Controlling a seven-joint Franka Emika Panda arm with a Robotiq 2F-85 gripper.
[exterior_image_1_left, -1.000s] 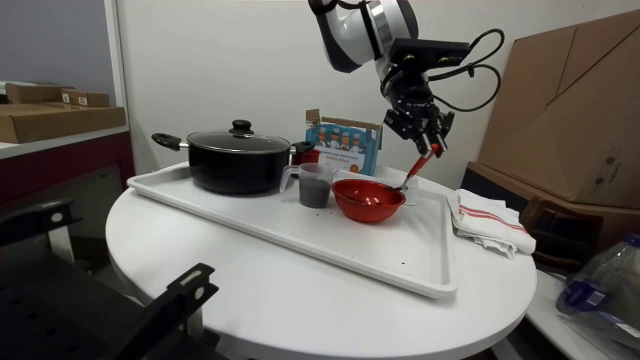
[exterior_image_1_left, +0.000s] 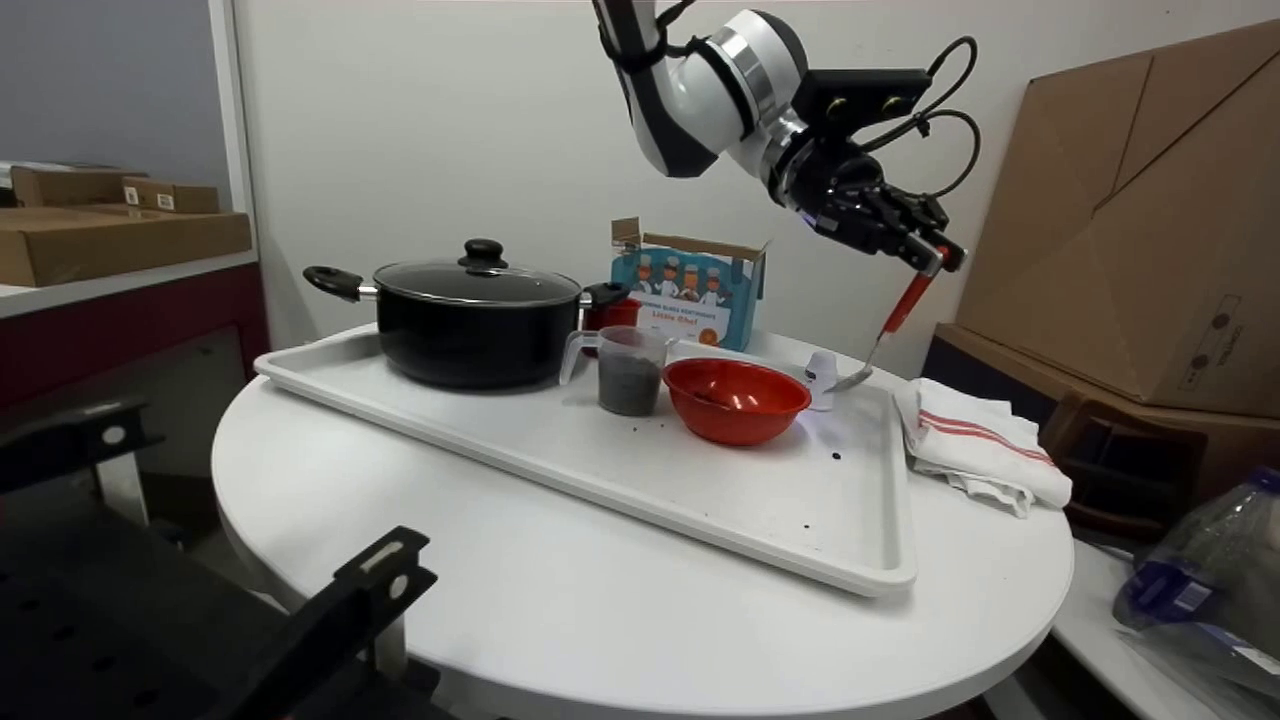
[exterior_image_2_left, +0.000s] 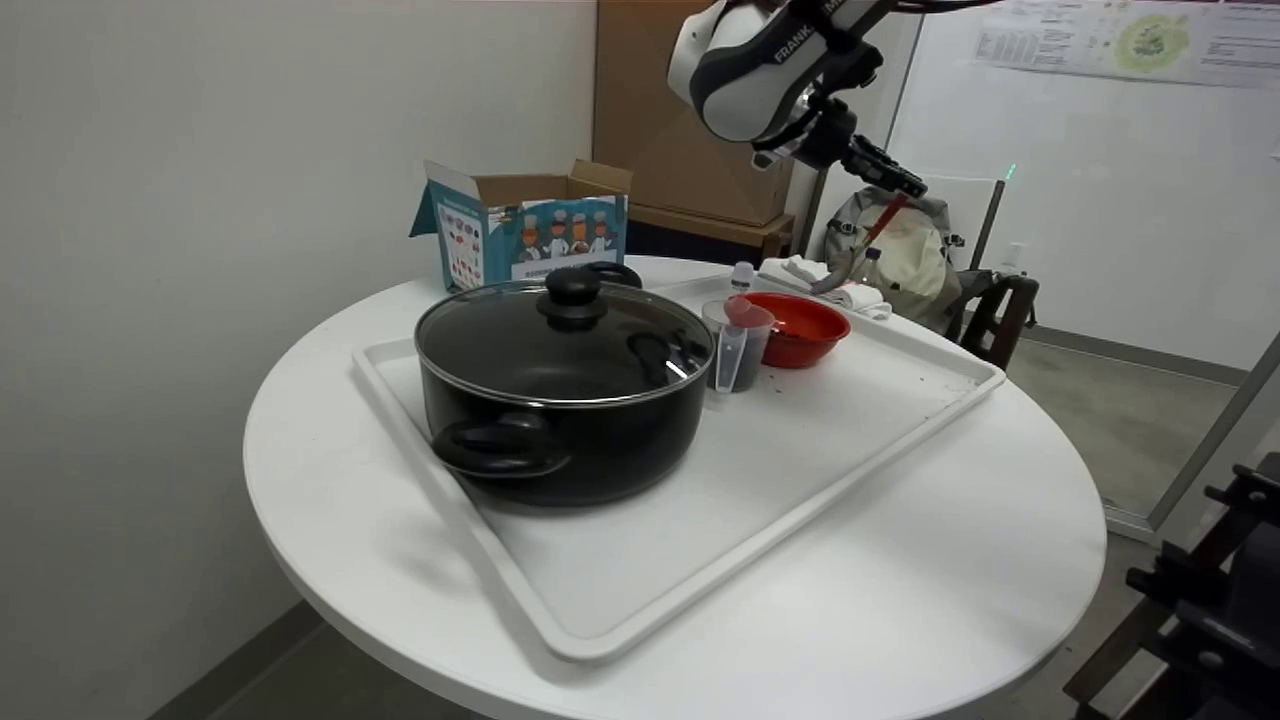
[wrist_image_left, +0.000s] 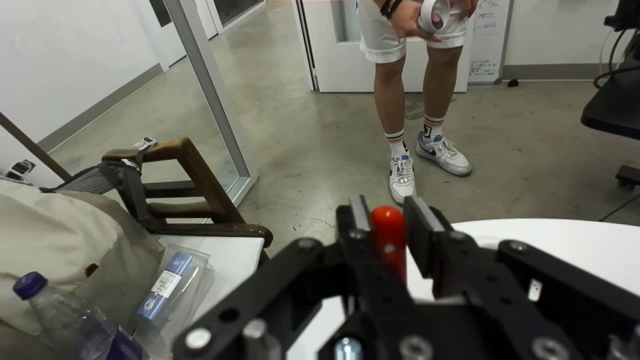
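A red-handled spoon or ladle (exterior_image_1_left: 908, 302) slants down from my gripper (exterior_image_1_left: 939, 254), which is shut on the upper end of its handle. Between the two fingers in the wrist view, the red handle tip (wrist_image_left: 388, 225) shows. The metal head (exterior_image_1_left: 852, 379) is outside the red bowl (exterior_image_1_left: 734, 422), to its right near the tray's back edge; whether it touches the tray is unclear. Dark bits lie in the bowl. Left of it stands a clear measuring cup (exterior_image_1_left: 629, 374) with dark contents.
A lidded black pot (exterior_image_1_left: 477, 330) takes up the left of the white tray (exterior_image_1_left: 672, 510). Behind stands a blue printed box (exterior_image_1_left: 690, 288). A folded towel (exterior_image_1_left: 984, 442) lies right of the tray, whose front right is mostly bare apart from dark specks.
My gripper has moved right and up and tilted outward. The spoon's head has left the bowl and is now to its right. A dark speck has appeared on the tray right of the bowl.
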